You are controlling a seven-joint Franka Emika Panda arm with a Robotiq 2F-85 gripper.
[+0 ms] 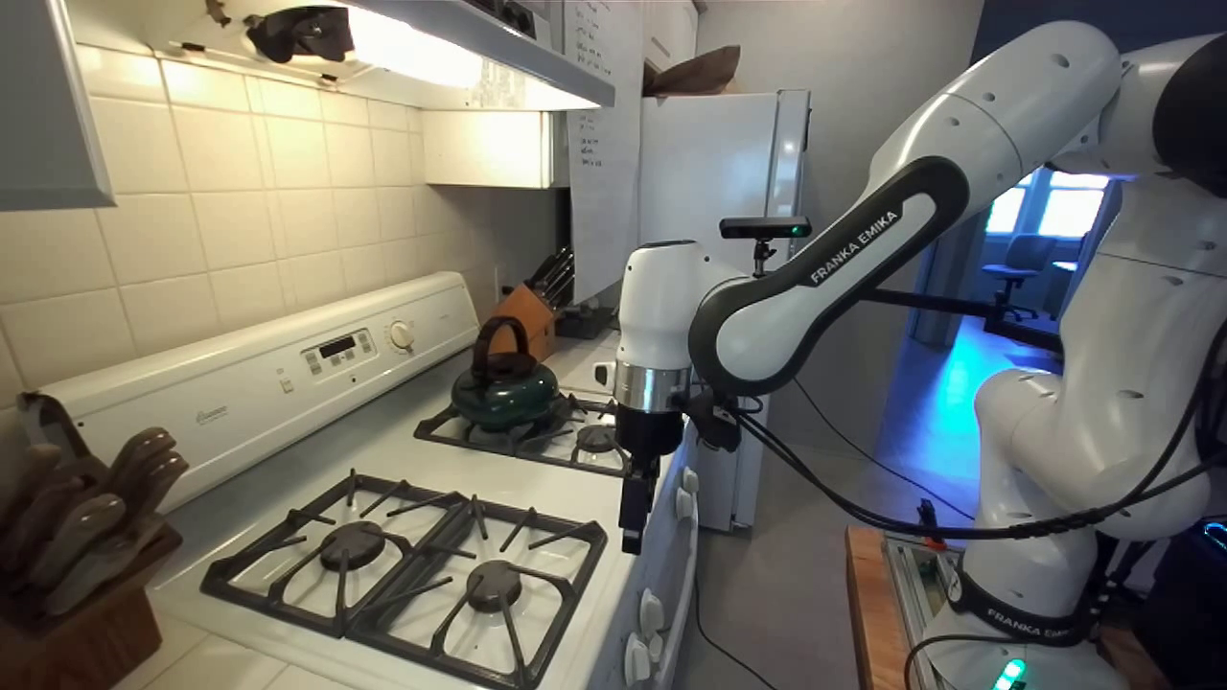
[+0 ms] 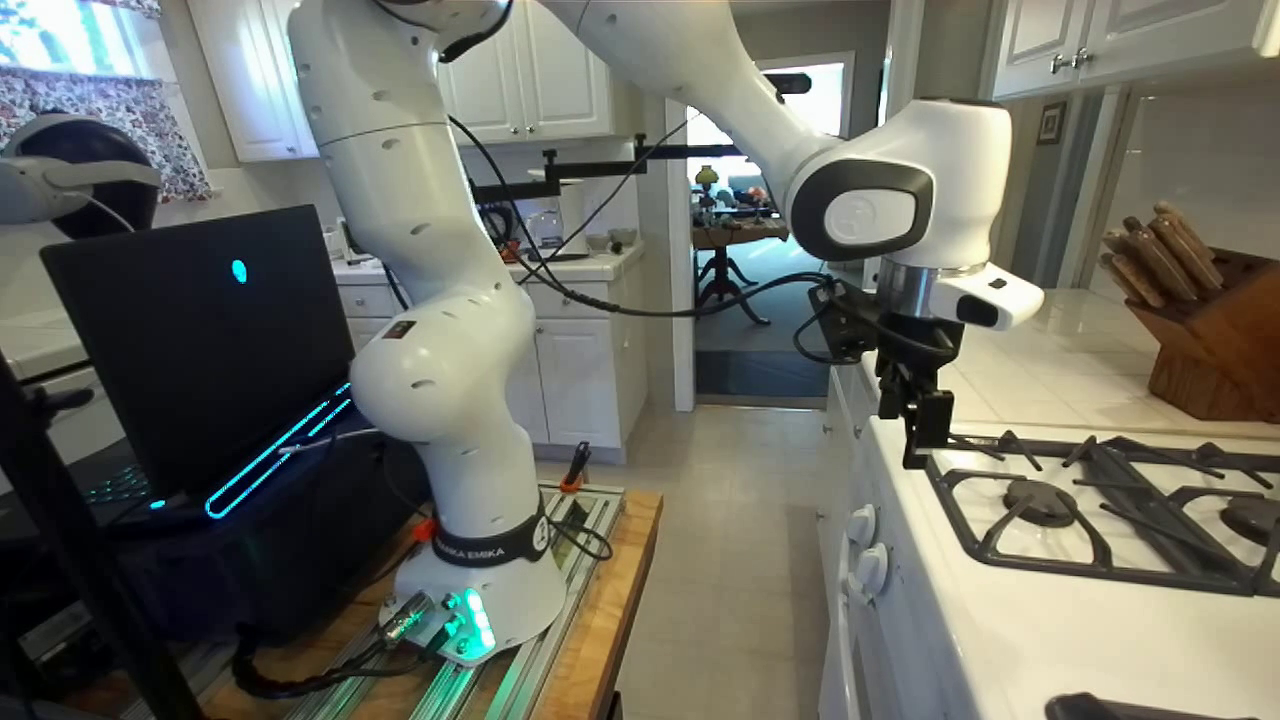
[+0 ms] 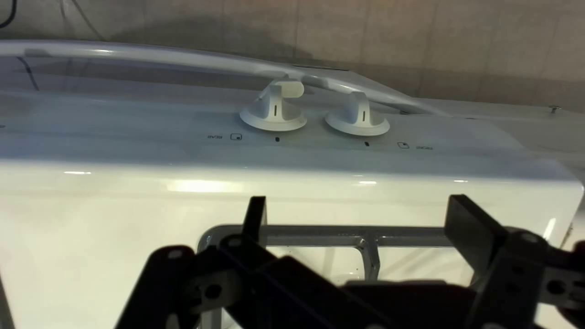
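Note:
My gripper is open, its two dark fingers wide apart with nothing between them in the wrist view. It points down over the front edge of the white stove (image 1: pixel 552 506). Beneath the fingers lies the front bar of a dark burner grate (image 3: pixel 329 236). Two white knobs, a left one (image 3: pixel 274 109) and a right one (image 3: pixel 359 116), sit on the front panel, apart from the fingers. A dark green kettle (image 1: pixel 506 391) rests on the far grate in exterior view 1.
Knife blocks stand at the near left (image 1: pixel 92 598) and beyond the kettle (image 1: pixel 531 312). The oven handle (image 3: pixel 181 57) runs along the stove's front. A range hood (image 1: pixel 495 52) overhangs the stove. Bare stovetop separates the two grates.

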